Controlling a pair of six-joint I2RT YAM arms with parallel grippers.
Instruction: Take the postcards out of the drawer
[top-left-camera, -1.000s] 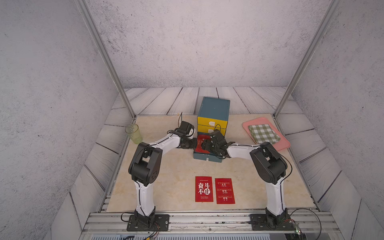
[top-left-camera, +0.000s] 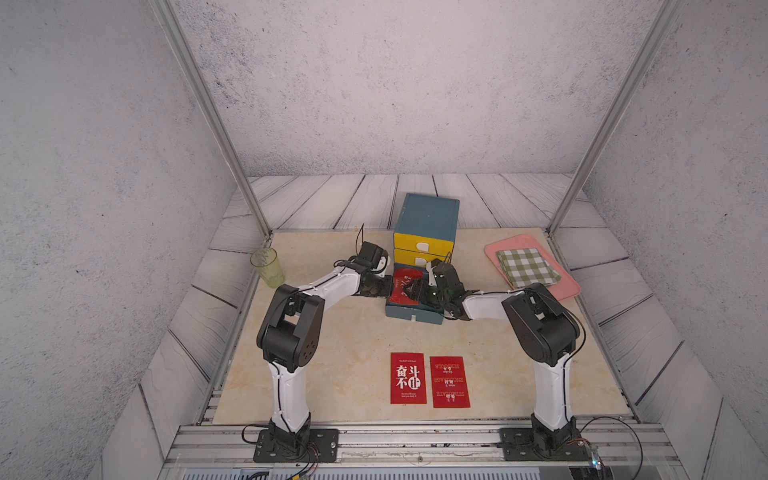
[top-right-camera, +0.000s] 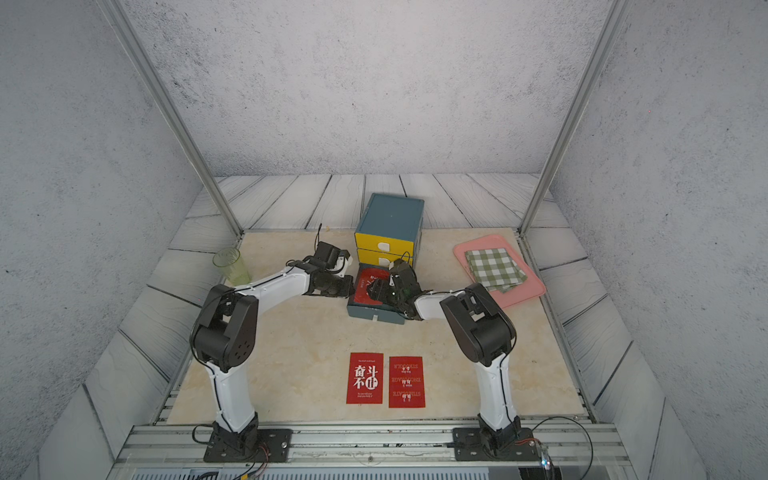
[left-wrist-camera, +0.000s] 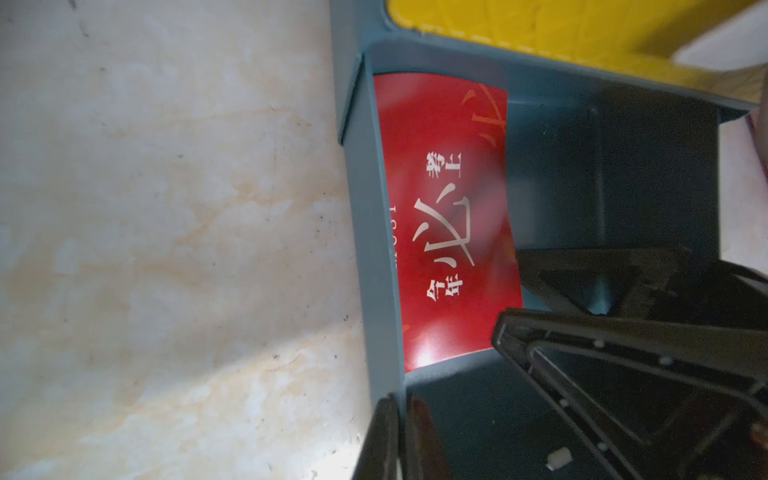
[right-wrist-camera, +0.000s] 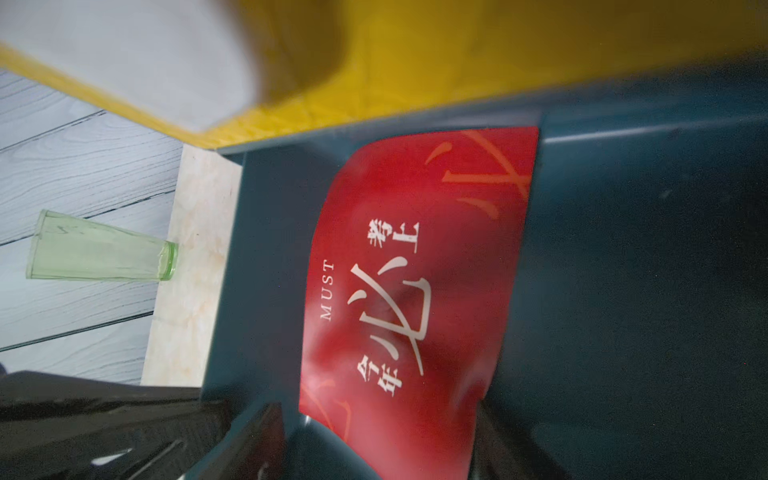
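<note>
A red postcard (right-wrist-camera: 416, 304) with white characters lies slightly bowed in the pulled-out blue drawer (top-left-camera: 413, 314) below the yellow drawers (top-left-camera: 424, 244). My left gripper is shut on the drawer's left wall. My right gripper reaches down inside the drawer, its fingers open on either side of the postcard's near end. Two more postcards (top-left-camera: 407, 378) (top-left-camera: 450, 381) lie side by side on the table in front of the drawer.
A green glass (top-left-camera: 269, 268) stands at the left. A pink tray (top-left-camera: 566, 284) with a checked cloth (top-left-camera: 524, 268) lies at the right. The front of the table is clear around the two postcards.
My right gripper and wrist have shifted slightly to the right over the drawer. The left arm and the postcards on the table look unchanged.
</note>
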